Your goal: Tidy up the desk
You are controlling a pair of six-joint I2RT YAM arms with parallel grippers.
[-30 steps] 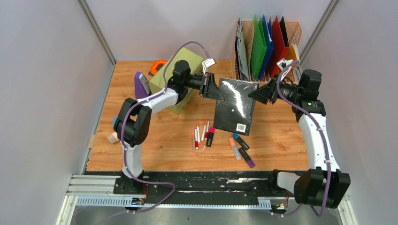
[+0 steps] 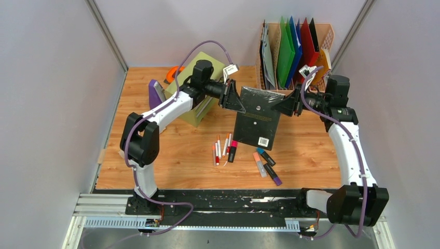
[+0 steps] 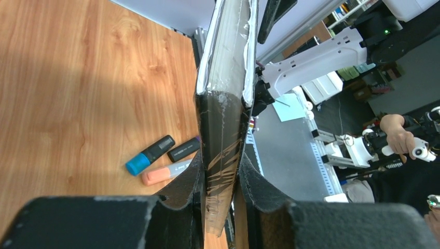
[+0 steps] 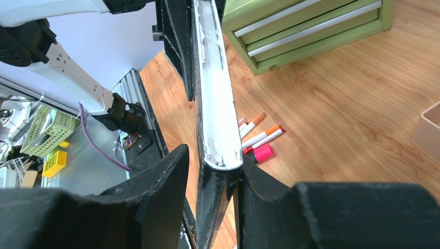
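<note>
A black book in shiny wrap [image 2: 257, 122] is held upright between both arms over the middle of the desk. My left gripper [image 2: 237, 104] is at its upper left side and my right gripper [image 2: 283, 104] at its upper right. Both wrist views show the book's edge between the fingers, but each is only part open around it, still moving. Below lie thin markers [image 2: 222, 150] with white barrels, a pink-capped marker [image 2: 233, 150] and several thick highlighters [image 3: 150, 155] in blue, orange and purple.
An orange file rack [image 2: 324, 36] with coloured folders stands at the back right. A green drawer box [image 2: 187, 72], purple object [image 2: 154, 95] and orange tape [image 2: 173, 72] are at the back left. Bare wood lies at front left and right.
Over the last second the book has moved slightly left and turned a little. The left arm has shifted slightly left. Little differs from a second ago.
</note>
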